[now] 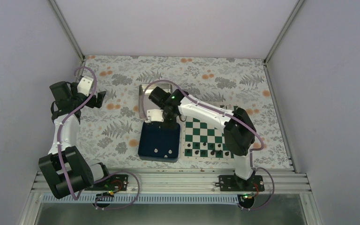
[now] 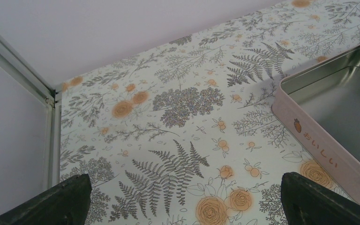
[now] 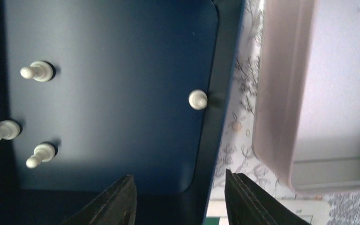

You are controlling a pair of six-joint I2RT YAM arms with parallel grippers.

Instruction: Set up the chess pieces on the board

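Note:
The green-and-white chessboard (image 1: 197, 132) lies at the right of the table, with dark pieces (image 1: 204, 144) along its near side. My right arm covers much of its far side. Inside the dark blue tray (image 1: 145, 140) left of the board stand several white pieces; the right wrist view shows one white piece (image 3: 198, 100) by the tray wall and others grouped at the left. Over the tray's far end hovers my right gripper, fingers apart and empty, touching no piece. My left gripper is open and empty at the table's left side.
A pinkish metal tray (image 1: 140, 101) stands behind the blue one, partly under the right arm; it looks empty where visible. Patterned table surface (image 1: 117, 84) is free at the left, between the left gripper and both trays.

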